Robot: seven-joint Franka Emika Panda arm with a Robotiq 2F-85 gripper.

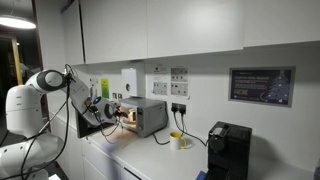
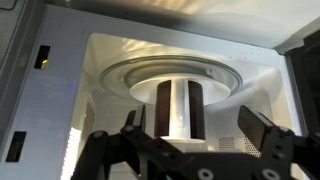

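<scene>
Inside the lit microwave [image 2: 110, 60], a brown-and-white upright object [image 2: 180, 108], perhaps a cup, is in front of a pale round dish on the glass turntable [image 2: 120, 72]. My gripper is open, its dark fingers spread to the left and right of that object with visible gaps. The black gripper body covers the bottom of the wrist view and hides the object's lower end. In the exterior view the arm [image 1: 52, 80] reaches from the left to the microwave [image 1: 153, 119]; the gripper is too small there to make out clearly.
The cavity walls and the open door [image 2: 40, 90] bound the room around my gripper. A yellow-and-white mug [image 1: 177, 141] stands on the counter [image 1: 150, 155] right of the microwave. Farther right is a black machine [image 1: 230, 150]. Cables hang from the wall socket.
</scene>
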